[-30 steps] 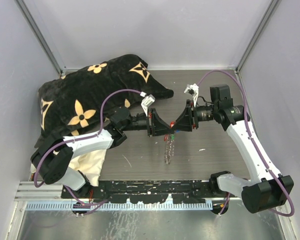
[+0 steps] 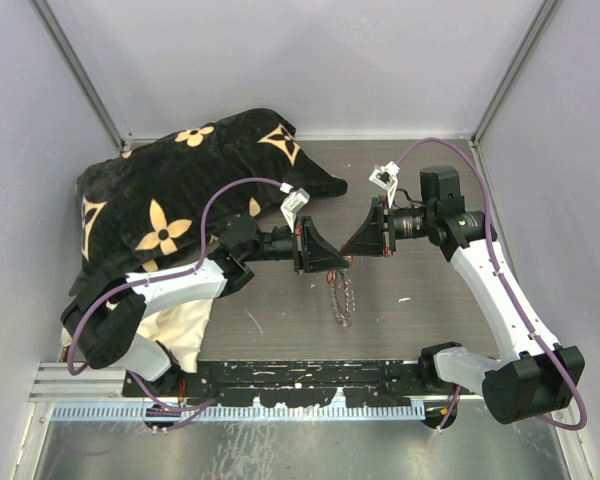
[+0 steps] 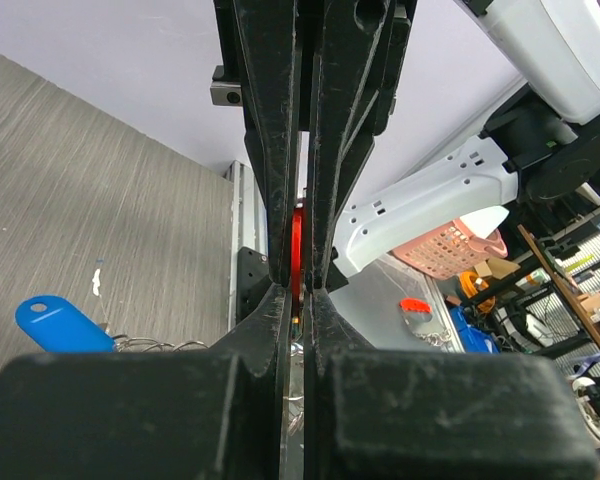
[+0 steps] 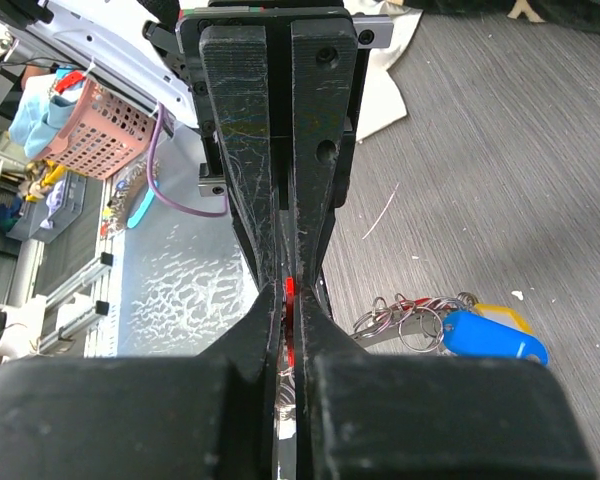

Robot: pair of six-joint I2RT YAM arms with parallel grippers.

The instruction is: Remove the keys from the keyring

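My left gripper (image 2: 338, 262) and right gripper (image 2: 352, 250) meet tip to tip over the table centre, both shut. A red piece, apparently a key tag, stands upright between the fingertips, also seen in the right wrist view (image 4: 290, 320); my right gripper is shut on it. Whether the left fingers have anything between them is hidden. Below hangs a tangle of rings and chain (image 2: 342, 300), with a blue tag (image 3: 65, 325) and a yellow tag (image 4: 502, 315) beside metal rings (image 4: 410, 322).
A black patterned cushion (image 2: 170, 190) and cream cloth (image 2: 180, 340) fill the left of the grey table (image 2: 320, 340). Bare surface lies around the grippers, with rails and walls at the edges.
My right gripper has shifted slightly up in the top view, and the hanging chain has swung a little. The left gripper is nearly unmoved.
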